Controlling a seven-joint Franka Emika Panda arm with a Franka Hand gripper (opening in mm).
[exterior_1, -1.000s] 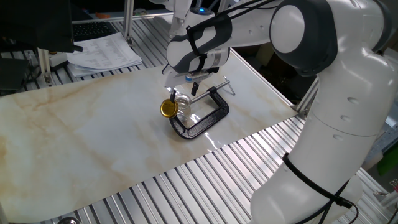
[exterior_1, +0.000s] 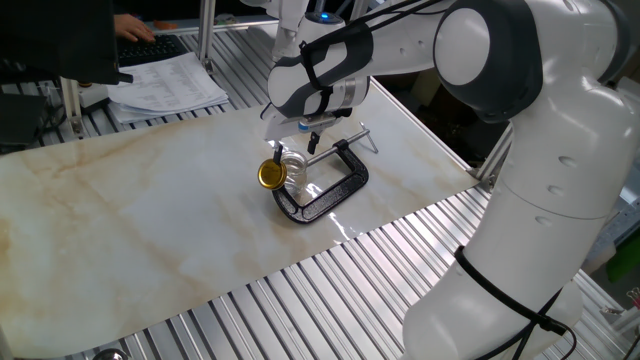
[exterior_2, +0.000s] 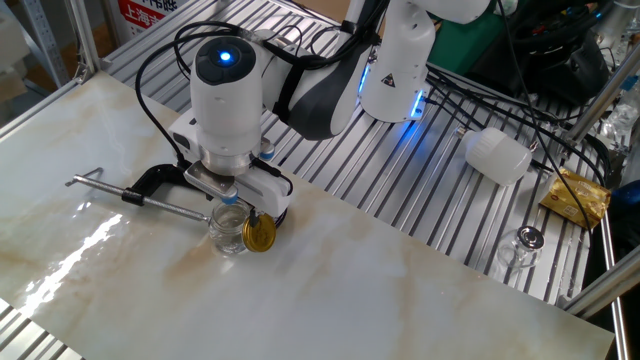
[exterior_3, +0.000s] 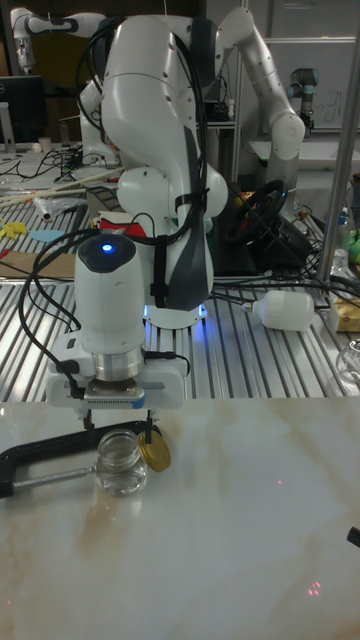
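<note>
My gripper (exterior_1: 296, 153) points down with its fingers wide apart over a clear glass jar (exterior_3: 122, 476), and nothing shows clamped between them. The jar stands upright on the marble-patterned board, inside or against the frame of a black C-clamp (exterior_1: 322, 204). A gold lid (exterior_2: 260, 233) stands tilted on edge beside the jar's mouth, close to one of my fingers (exterior_1: 278, 155). Whether the lid touches that finger or hangs on the jar, I cannot tell. The clamp's silver screw (exterior_2: 175, 208) reaches to the jar's side.
Most of the marble-patterned board (exterior_1: 130, 220) is bare. On the slatted metal table lie a white bulb-shaped object (exterior_2: 497, 156), a small glass jar with a dark lid (exterior_2: 523, 246) and a gold packet (exterior_2: 576, 198). Papers (exterior_1: 168, 88) lie beyond the board, and a person's hand (exterior_1: 133, 27) rests near a keyboard.
The arm, jar, lid and clamp have kept their places. Only a person's hand has appeared at the keyboard in the background.
</note>
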